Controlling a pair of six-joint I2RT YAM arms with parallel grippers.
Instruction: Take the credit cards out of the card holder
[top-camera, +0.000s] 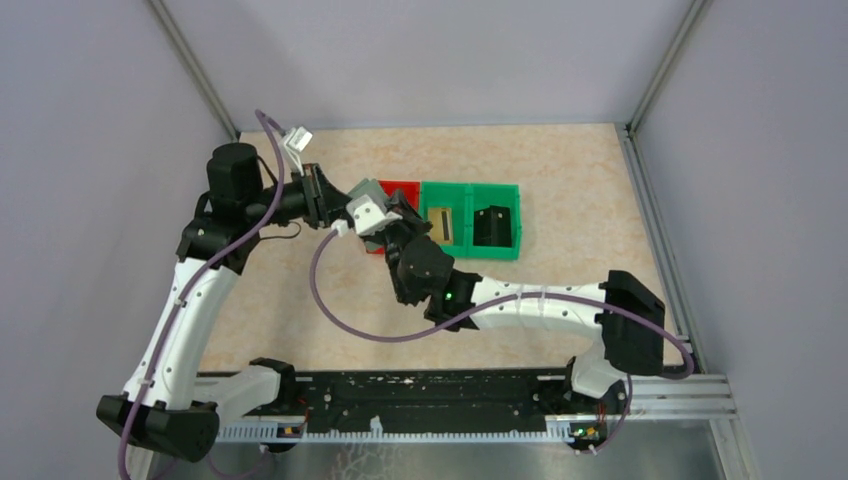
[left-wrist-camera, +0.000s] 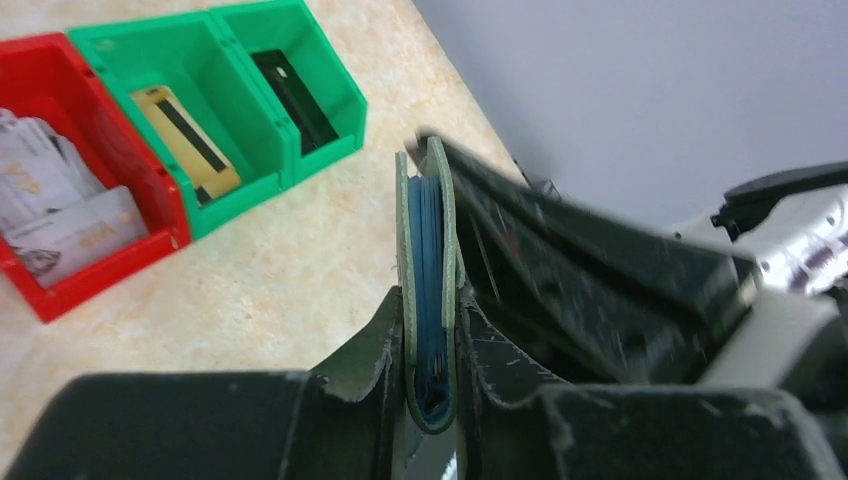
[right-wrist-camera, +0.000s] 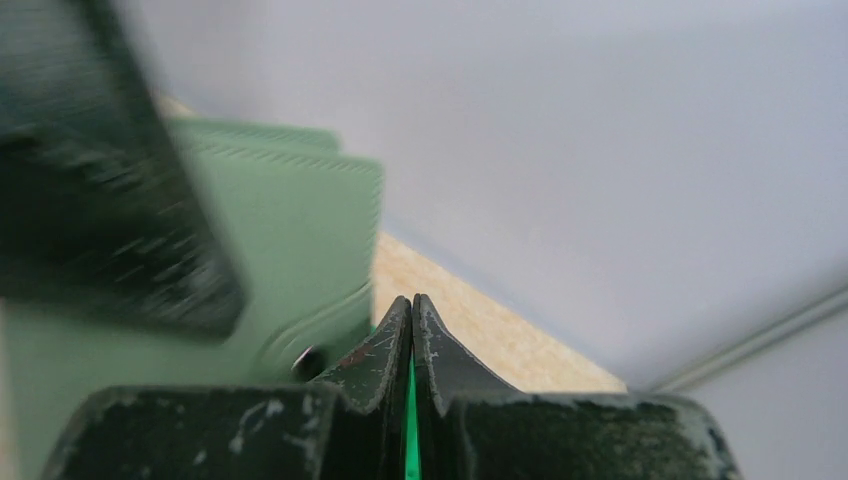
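Observation:
The sage-green card holder (left-wrist-camera: 430, 300) is upright in my left gripper, which is shut on it; its top edge shows blue layers inside. In the top view the holder (top-camera: 365, 188) is partly hidden under both wrists. My right gripper is shut, with nothing seen between its fingertips, close beside the holder's green face (right-wrist-camera: 260, 250), which looks blurred in the right wrist view. Whether any card stands out from the holder I cannot tell.
A red bin (left-wrist-camera: 40, 275) holds white cards or papers. Two green bins (top-camera: 459, 252) beside it hold a gold card (top-camera: 440, 222) and black cards (top-camera: 492, 225). The table is clear around the bins.

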